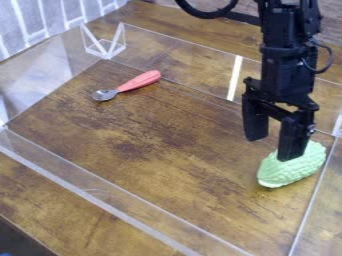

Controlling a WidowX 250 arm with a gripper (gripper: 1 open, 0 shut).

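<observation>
My black gripper (pixel 273 140) is open, hanging over the right side of the wooden table, with its fingertips just above and partly in front of a pale green, corn-shaped object (pixel 283 171) with a bumpy surface. Whether the fingers touch it I cannot tell. A spoon with a pink handle (pixel 139 80) lies at the back left, well away from the gripper.
Clear plastic walls (pixel 94 215) edge the work area on the left, front and right. A small clear angular piece (pixel 104 45) stands at the back left corner. The middle of the table (pixel 147 150) is bare.
</observation>
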